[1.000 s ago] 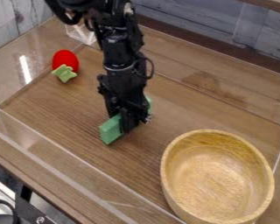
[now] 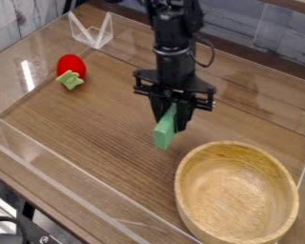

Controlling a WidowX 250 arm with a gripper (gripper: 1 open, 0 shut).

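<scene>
My gripper (image 2: 171, 114) is at the upper middle, pointing down over the wooden table (image 2: 91, 152). A teal-green object (image 2: 166, 133) hangs below it, between or just under the fingers. How the fingers stand on it is hard to make out.
A large tan bowl (image 2: 238, 191) fills the lower right. A red object (image 2: 70, 67) and a small light-green item (image 2: 70, 80) lie at the upper left, near a clear container (image 2: 91, 30). The left middle of the table is clear.
My gripper has moved right and up off the table, and the teal object has moved with it.
</scene>
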